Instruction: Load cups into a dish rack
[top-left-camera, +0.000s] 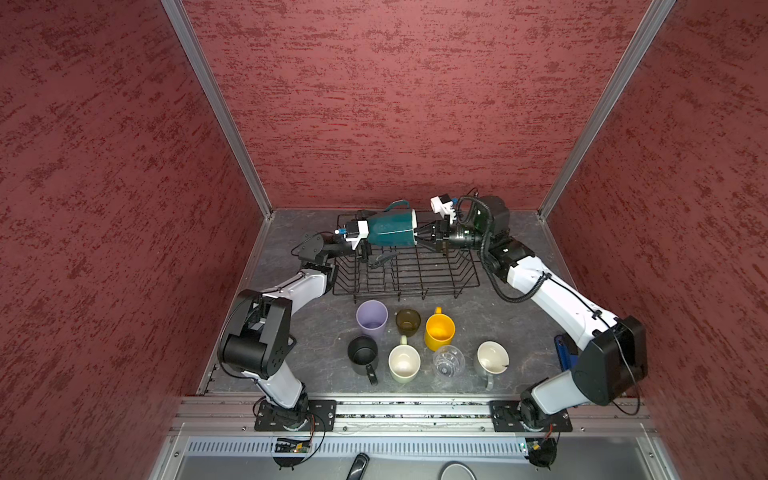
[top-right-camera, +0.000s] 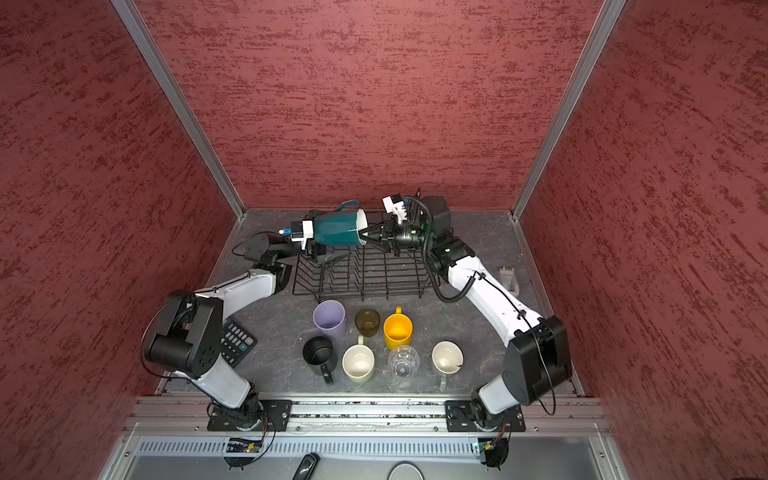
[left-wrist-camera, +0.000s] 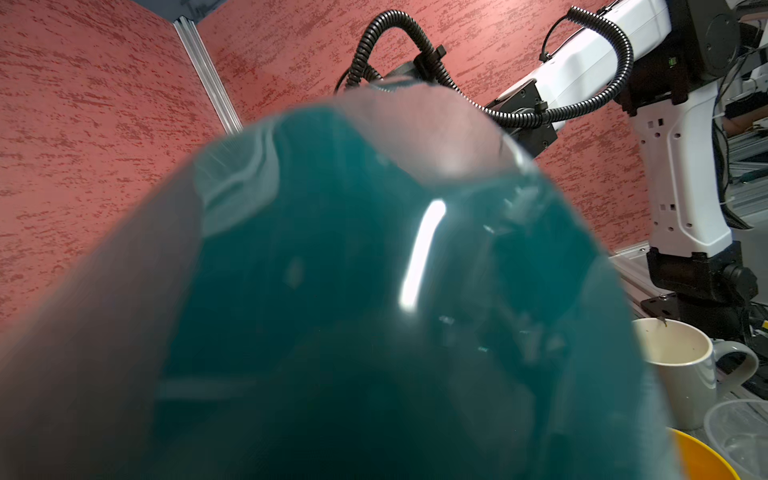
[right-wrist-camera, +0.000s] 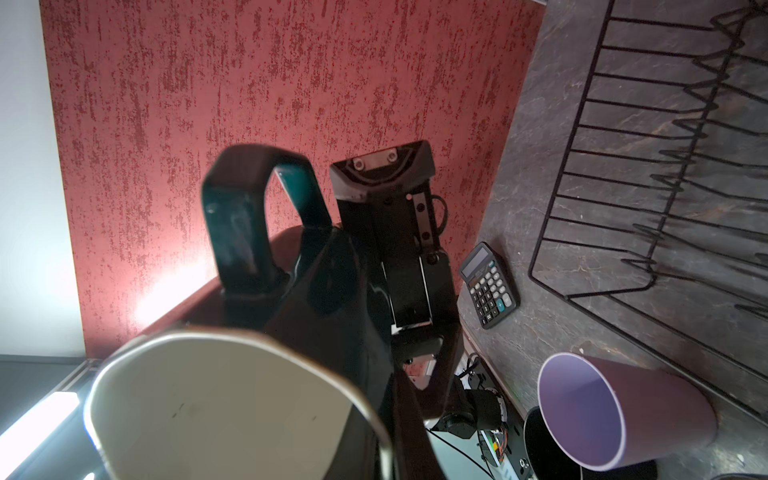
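Observation:
A teal mug (top-left-camera: 392, 229), white inside, is held sideways above the black wire dish rack (top-left-camera: 420, 280), its mouth toward my right arm and its handle up and back. In the right wrist view, the dark fingers of my right gripper are shut on the mug's rim, one inside and one outside. My left gripper (top-left-camera: 365, 237) stands open at the mug's base end; its fingers are hidden behind the mug in the left wrist view. In front of the rack stand a purple cup (top-left-camera: 372, 316), brown cup (top-left-camera: 408, 321), yellow mug (top-left-camera: 439, 331) and black mug (top-left-camera: 362, 352).
Nearest the front edge are a cream mug (top-left-camera: 404, 364), a clear glass (top-left-camera: 449, 361) and a white mug (top-left-camera: 492, 357). A calculator (top-right-camera: 236, 342) lies by the left arm. What shows of the rack is empty.

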